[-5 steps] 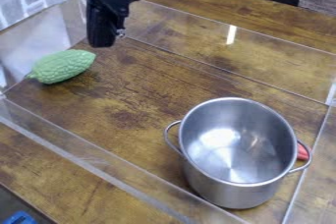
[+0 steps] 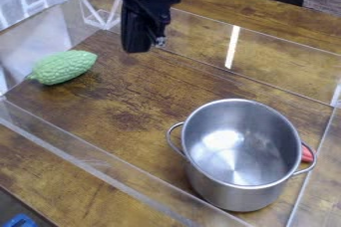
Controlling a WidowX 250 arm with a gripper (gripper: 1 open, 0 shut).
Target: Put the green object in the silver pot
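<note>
The green object (image 2: 63,67), bumpy and oval like a bitter gourd, lies at the left of the wooden table against the clear side wall. At the lower right stands the silver pot (image 2: 241,151), upright, its inside bare. My black gripper (image 2: 140,44) hangs at the top, above the table, to the right of the green object and clear of both it and the pot. Nothing shows in its grasp, but how far its fingers are apart cannot be made out.
Low transparent walls (image 2: 100,169) border the work area. A small red thing (image 2: 308,154) peeks out behind the pot's right handle. The middle of the wooden table (image 2: 147,102) is clear. Something blue (image 2: 19,220) sits in the bottom left corner.
My gripper has moved to the right, away from the green object. The green object and the pot stay where they were.
</note>
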